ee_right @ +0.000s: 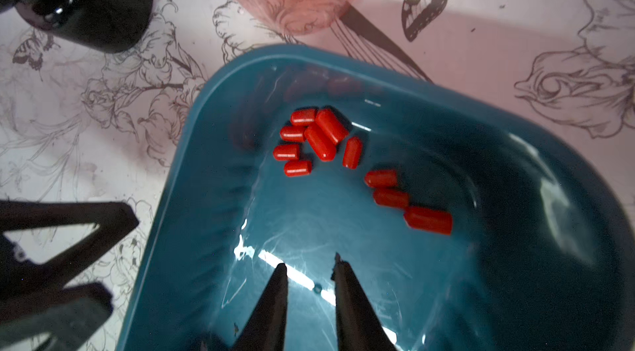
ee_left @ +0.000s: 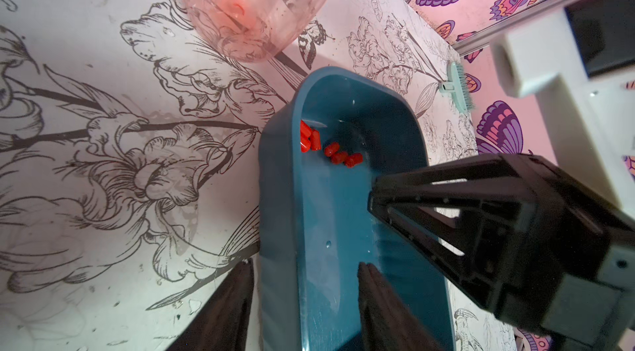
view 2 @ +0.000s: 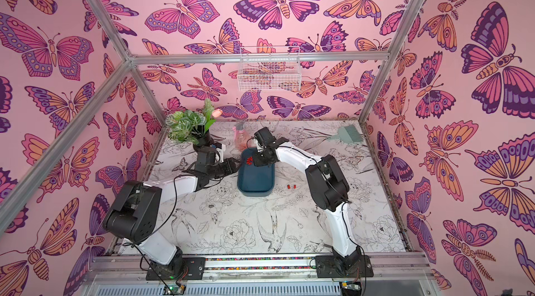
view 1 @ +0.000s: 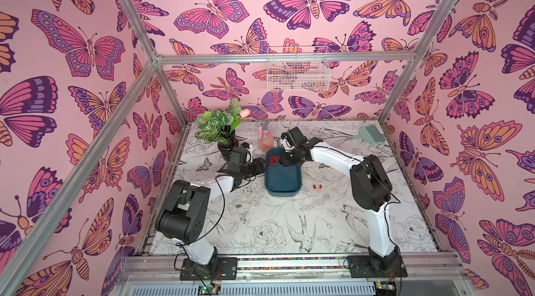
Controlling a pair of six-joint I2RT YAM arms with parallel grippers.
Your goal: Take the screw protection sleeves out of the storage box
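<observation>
The blue storage box (view 1: 283,183) stands mid-table, with a cluster of several small red sleeves (ee_right: 320,142) at its back end. My right gripper is over the box, fingertips apart in front of the sleeves, nothing between them. My left gripper sits at the box's left side, its fingers apart on either side of the wall in view, with no sleeve between them. Two small red sleeves (view 1: 317,186) lie on the table to the right of the box.
A pink translucent bottle (view 1: 265,137) stands behind the box, a plant in a black pot (view 2: 197,140) at back left, and a mint brush (view 1: 370,134) at back right. The front of the table is clear.
</observation>
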